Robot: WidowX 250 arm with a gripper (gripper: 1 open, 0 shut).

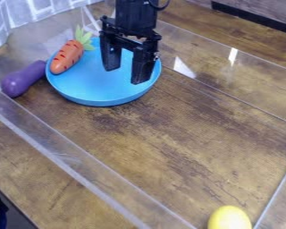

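Observation:
My black gripper (128, 59) hangs over the blue plate (97, 94), its two fingers apart and pointing down, with nothing visible between them. An orange toy carrot (65, 57) with a green top lies on the plate's left side, left of the gripper. A purple toy eggplant (24, 79) lies just off the plate to the left.
A yellow object (229, 218), partly cut off, sits at the bottom right. Clear low edging runs along the left and right of the wooden surface (164, 152), whose middle is bare.

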